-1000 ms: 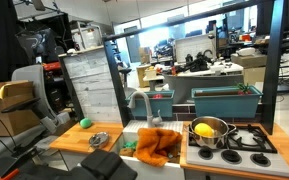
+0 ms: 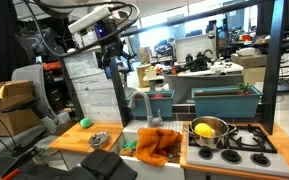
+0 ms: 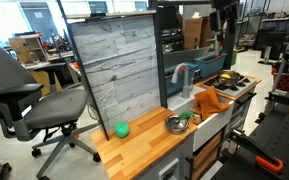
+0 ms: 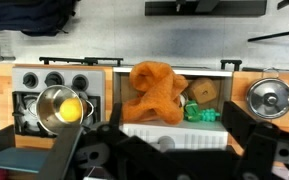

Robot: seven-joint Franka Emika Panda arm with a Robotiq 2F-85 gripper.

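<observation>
My gripper (image 2: 116,72) hangs open above the counter and sink, well clear of everything below. In the wrist view its dark fingers (image 4: 96,150) spread wide at the lower edge with nothing between them. An orange cloth (image 4: 152,92) lies crumpled in the sink, draped over its front edge in exterior view 1. Beside it in the sink are a brown item (image 4: 203,91) and a green item (image 4: 201,114). A steel pot (image 2: 221,128) holding a yellow object (image 2: 204,130) sits on the stove. On the other side of the sink sits a small lidded pan (image 2: 99,139).
A green round object (image 3: 121,130) rests on the wooden counter (image 3: 134,155) near the grey panel. The faucet (image 2: 142,104) rises behind the sink. Black burners (image 2: 249,137) and knobs occupy the stove, with blue bins (image 2: 226,105) behind.
The arm has come down from the top of exterior view 1, bringing the gripper lower over the counter. The cloth, pot and pan have not moved.
</observation>
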